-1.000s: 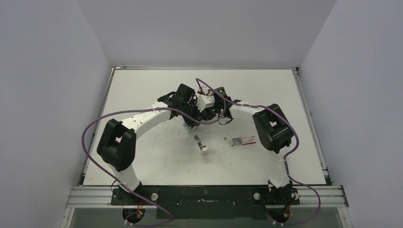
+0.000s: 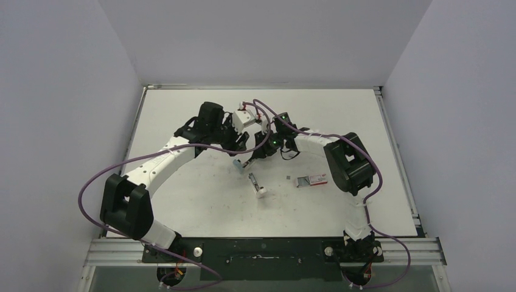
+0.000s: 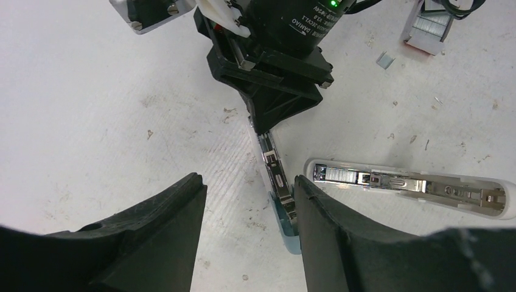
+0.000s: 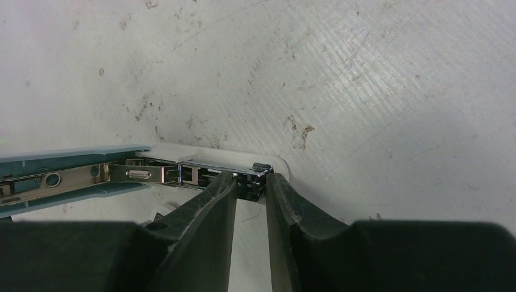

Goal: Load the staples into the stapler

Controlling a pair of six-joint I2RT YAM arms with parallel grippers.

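Observation:
An opened stapler with a pale blue part (image 3: 291, 240) and metal magazine (image 3: 275, 170) lies on the table, its far end under my right gripper, whose fingertips are close together on the magazine's metal end piece. Whether they grip it is hard to tell. My left gripper hangs above the stapler, fingers apart with nothing between them. A second white stapler part (image 3: 499, 201), with staples in its metal channel, lies beside it, seen also in the top view (image 2: 260, 192).
A staple box (image 2: 317, 179) lies right of centre, near a small staple piece (image 3: 385, 59). The front and back of the white table are mostly clear; both arms crowd the middle.
My left arm has drawn back leftwards from the stapler, uncovering more of it in the top view. The right arm has hardly moved.

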